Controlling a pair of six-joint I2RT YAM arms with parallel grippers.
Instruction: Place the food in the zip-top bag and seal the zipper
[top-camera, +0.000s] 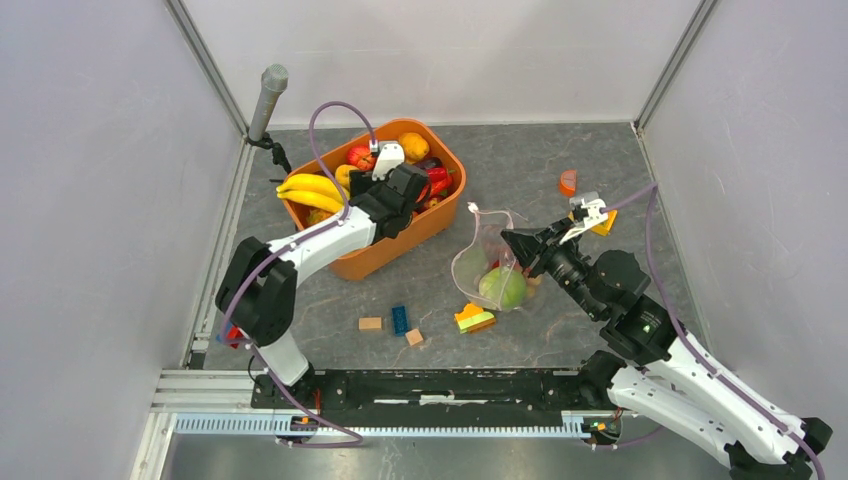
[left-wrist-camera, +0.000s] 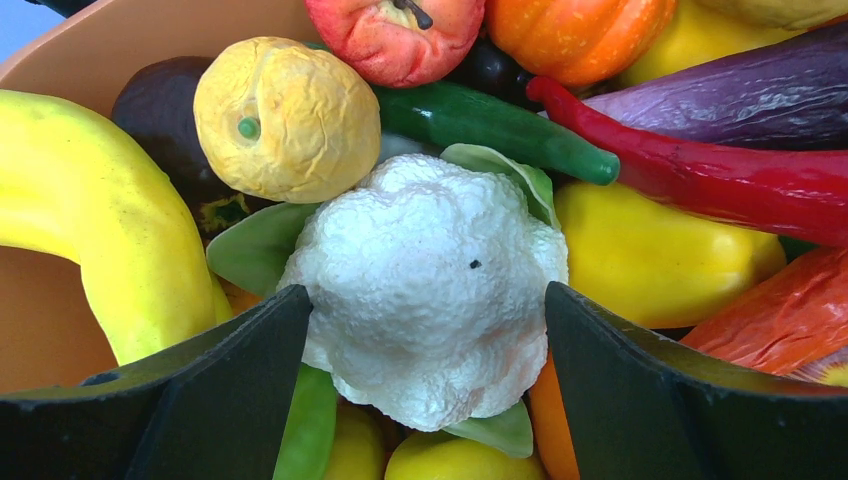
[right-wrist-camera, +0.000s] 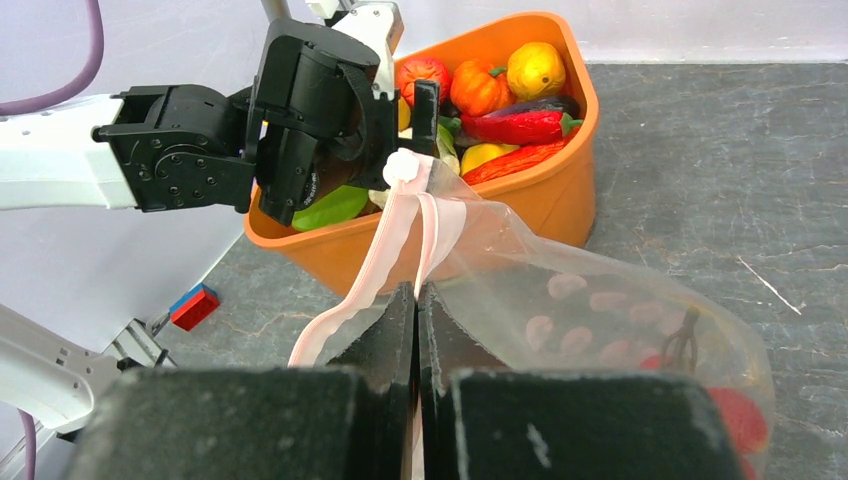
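In the left wrist view a white cauliflower (left-wrist-camera: 430, 280) fills the gap of my left gripper, whose fingers stand wide apart, one at each side of it. Whether they touch it I cannot tell. From above, that gripper is over the orange bin (top-camera: 400, 245), and the arm hides the cauliflower. My right gripper is shut on the edge of the clear zip top bag (right-wrist-camera: 590, 300), with one side of its pinkish zipper strip between the fingertips. The bag's white slider (right-wrist-camera: 402, 166) sits at the far end of the strip. A green round food (top-camera: 503, 288) and something red lie inside the bag.
Around the cauliflower in the bin are bananas (left-wrist-camera: 120, 200), a yellow pepper (left-wrist-camera: 660, 255), a red chili (left-wrist-camera: 700, 165) and more food. A toy sandwich (top-camera: 474, 318) and small blocks (top-camera: 400, 320) lie in front of the bag. Floor between bin and bag is clear.
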